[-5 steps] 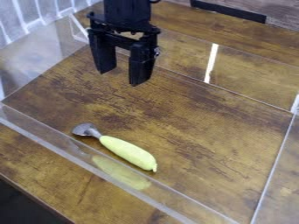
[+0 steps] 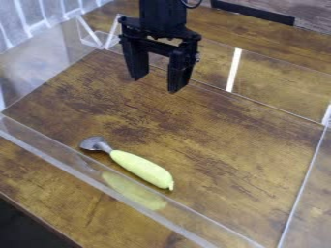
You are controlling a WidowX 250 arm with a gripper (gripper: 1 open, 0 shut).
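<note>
My black gripper hangs over the upper middle of the wooden board, its two fingers pointing down and standing apart with nothing between them. Toward the front left, below it, lies a utensil with a pale yellow handle and a small metal head, angled from upper left to lower right.
Clear plastic walls border the wooden surface. A white slatted piece is at the back left. The middle and right of the enclosed surface are clear.
My gripper has moved slightly right and up in the view, away from the utensil. The utensil has not moved.
</note>
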